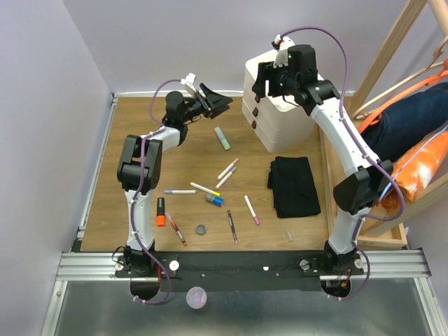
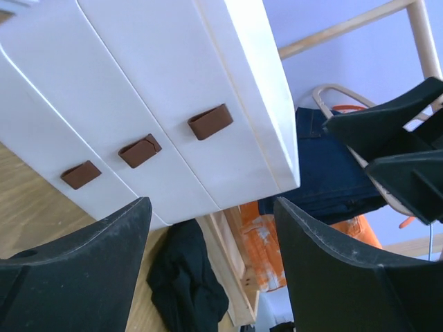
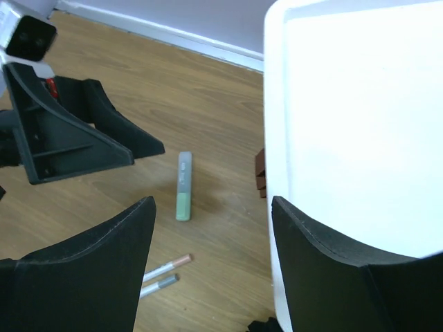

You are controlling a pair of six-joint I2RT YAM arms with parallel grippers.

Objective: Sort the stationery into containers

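A white drawer unit (image 1: 280,124) with brown pull tabs stands at the back; in the left wrist view its front shows several tabs, one being the upper tab (image 2: 210,122). My left gripper (image 1: 225,105) is open in front of it, nothing between its fingers. Above the unit's top, my right gripper (image 1: 265,92) stands open and empty. Loose stationery lies on the wooden table: a green-and-grey stick (image 1: 222,138), two pale markers (image 1: 227,173), a yellow-ended marker (image 1: 205,189), a blue cylinder (image 1: 214,199), a pink-ended marker (image 1: 251,209), a black pen (image 1: 232,226) and an orange-and-black marker (image 1: 161,211).
A folded black cloth (image 1: 294,187) lies right of the markers. Further right, a wooden rack (image 1: 378,231) holds dark and orange fabric. A grey disc (image 1: 201,229) and red pen (image 1: 176,229) are near the front edge. The table's back left is mostly bare.
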